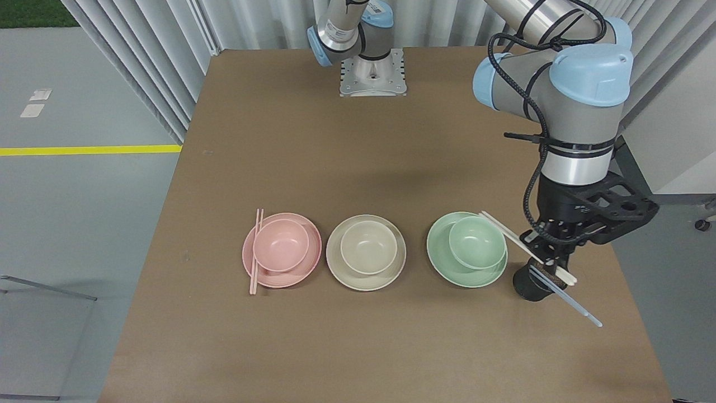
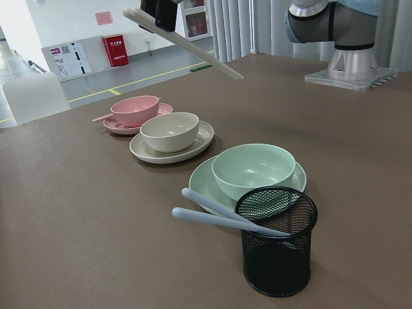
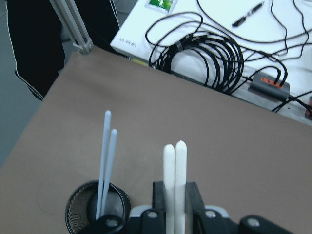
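Note:
My gripper is shut on a pair of white chopsticks [image 3: 180,165], held above the table at the right, by the black mesh cup [image 2: 277,264], which holds two pale blue chopsticks [image 3: 105,146]. The green plate and bowl [image 1: 477,242] sit left of the cup in the front view, then the cream bowl [image 1: 368,247] on its plate, then the pink bowl [image 1: 280,245] on its plate, with pink chopsticks [image 1: 255,275] across that plate's left side.
My own arm's base [image 1: 372,80] stands at the back of the table [image 1: 335,336]. The wrist view shows a white surface with coiled cables [image 3: 219,63] beyond the table edge. The table's front is clear.

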